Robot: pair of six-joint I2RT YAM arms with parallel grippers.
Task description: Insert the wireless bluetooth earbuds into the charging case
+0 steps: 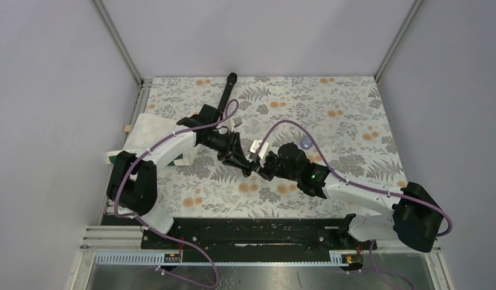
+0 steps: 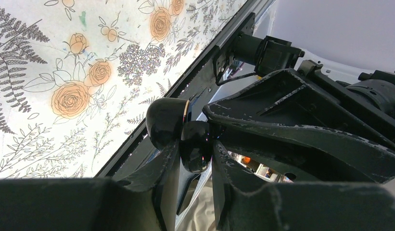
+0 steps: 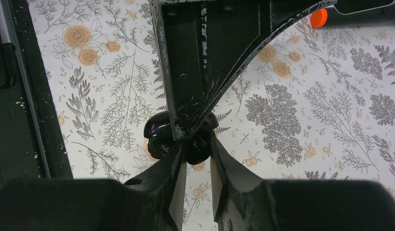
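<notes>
My two grippers meet over the middle of the mat. My left gripper [image 1: 239,160] is shut on a small glossy black piece [image 2: 195,147], seen between its fingertips in the left wrist view. Right beside it is a larger glossy black piece [image 2: 164,120]. My right gripper [image 1: 257,158] is also shut on a glossy black piece [image 3: 197,152], with another black shell [image 3: 157,125] next to it, partly hidden behind the other gripper. Which piece is the case and which the earbud is hard to tell, as is whether one sits inside the other.
A black cylinder [image 1: 227,90] with an orange band lies at the back. A light blue object [image 1: 306,142] is right of the right gripper. A white board [image 1: 148,133] lies at the left. The back right of the mat is clear.
</notes>
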